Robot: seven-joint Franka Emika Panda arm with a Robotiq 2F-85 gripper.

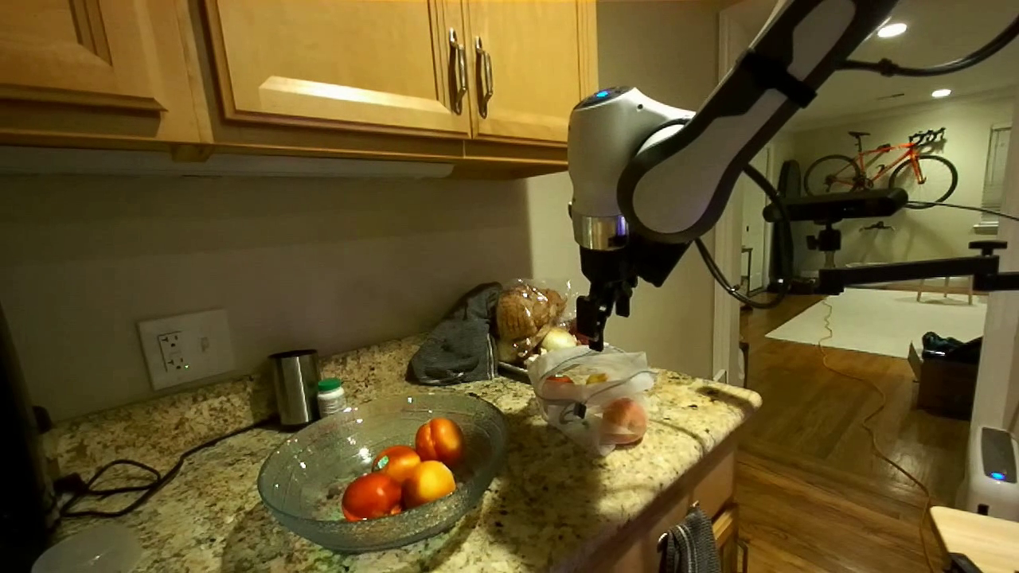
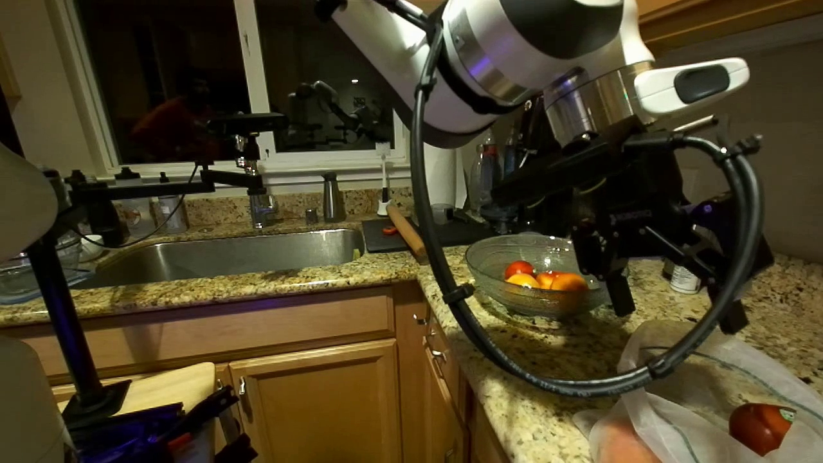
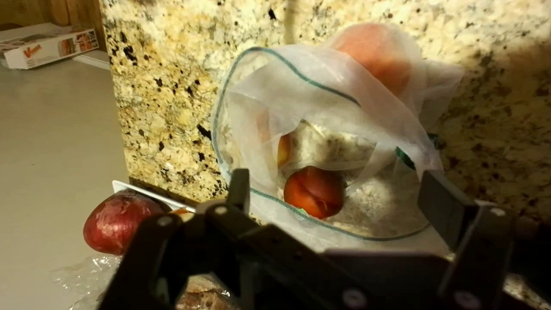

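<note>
My gripper is open above a white mesh bag (image 3: 304,77) on the granite counter, with nothing held. Through the bag's green-edged mouth a dark red fruit (image 3: 314,192) shows, low between the fingers in the wrist view but beneath them. A yellowish fruit (image 3: 283,150) sits deeper inside, partly covered by mesh. Another, peach-coloured fruit (image 1: 623,421) lies under the mesh at the bag's front. Left of the bag in exterior view 1, a clear glass bowl (image 1: 286,482) holds several red and orange fruits (image 1: 372,496).
Behind the bag are a red onion (image 3: 116,222), bread in clear plastic (image 1: 528,313) and a dark cloth (image 1: 463,339). A steel cup (image 1: 295,387) and a green-capped bottle (image 1: 330,395) stand behind the bowl. The counter's end is just beyond the bag.
</note>
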